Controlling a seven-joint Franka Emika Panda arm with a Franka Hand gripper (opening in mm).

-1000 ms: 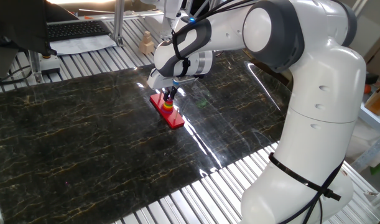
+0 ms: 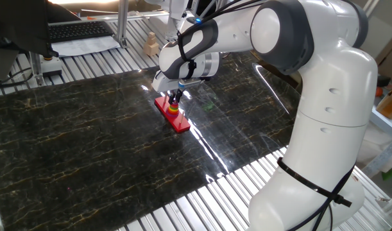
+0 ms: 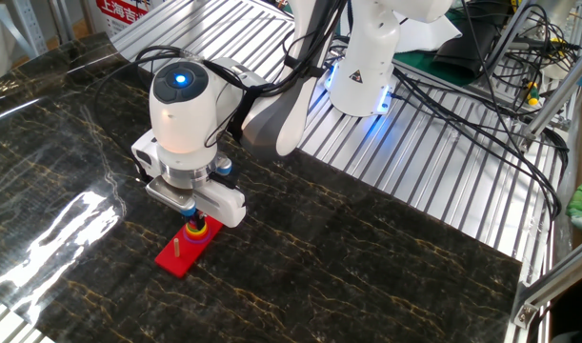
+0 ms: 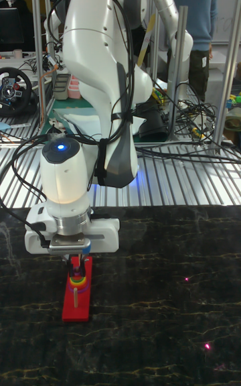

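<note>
A long red base board (image 2: 181, 126) lies on the dark marbled tabletop, with a thin peg (image 3: 176, 248) upright near one end. Around its middle sits a small stack of coloured rings (image 2: 173, 110), with yellow, red and purple showing. Straight above that stack my gripper (image 2: 175, 99) points down, its fingertips at the top of the rings. In the third exterior view the gripper (image 4: 77, 271) also reaches down to the ring stack (image 4: 76, 282). The fingers are small and dark here, and whether they close on a ring cannot be made out.
Bare dark tabletop (image 2: 74, 141) stretches widely around the board. Ribbed metal bed (image 3: 443, 181) borders it. A small wooden block figure (image 2: 151, 45) and a keyboard (image 2: 77, 31) stand beyond the far edge.
</note>
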